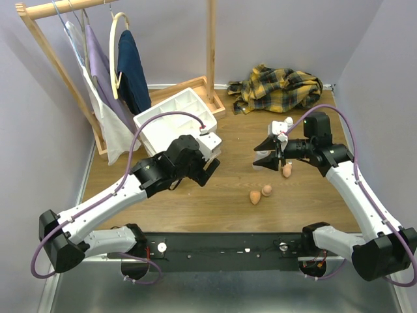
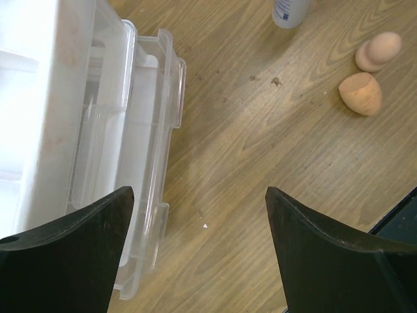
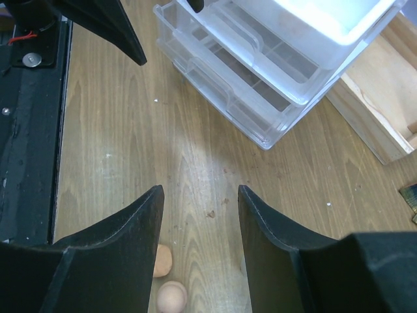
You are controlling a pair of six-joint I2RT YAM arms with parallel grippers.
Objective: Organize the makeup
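Observation:
A white organizer [image 1: 151,134] with a divided top and clear drawers stands left of centre. My left gripper [image 1: 210,168] is at the organizer's right front corner, open; in its wrist view, only the organizer's drawer edge [image 2: 148,215] and bare wood show between its fingers. My right gripper [image 1: 259,154] is over a small white bottle [image 1: 258,167], its fingers apart. In the right wrist view, two peach sponges on the table show between them, and the right finger hides most of the bottle. Toward the front lie a tan teardrop sponge [image 1: 255,197] and a rounder one [image 1: 266,190]; another peach piece [image 1: 287,171] lies farther right.
Behind the organizer is a wooden rack base [image 1: 218,107] with hanging clothes [image 1: 133,72]. A yellow-black plaid cloth [image 1: 277,88] is bunched at the back. A small white item [image 1: 288,121] shows behind the right gripper. The front middle table [image 1: 215,212] is clear.

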